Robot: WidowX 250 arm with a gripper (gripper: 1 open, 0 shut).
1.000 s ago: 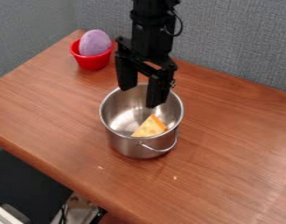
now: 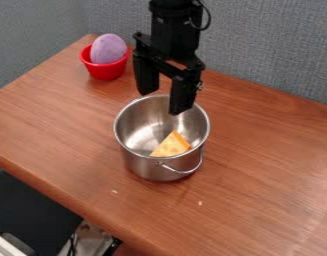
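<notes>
My black gripper [image 2: 166,92] hangs over the back rim of a steel pot [image 2: 143,160], its two fingers spread open with nothing seen between them. A yellow wedge [image 2: 171,146], like cheese, lies inside the pot. At the back left a red bowl [image 2: 104,69] holds a purple egg-shaped object [image 2: 108,48].
The wooden table [image 2: 259,190] is clear to the right and at the front left. A grey padded wall [image 2: 266,45] stands behind it. The table's left edge drops to a dark area at the lower left.
My gripper has shifted slightly up. The pot, wedge and bowl have not moved.
</notes>
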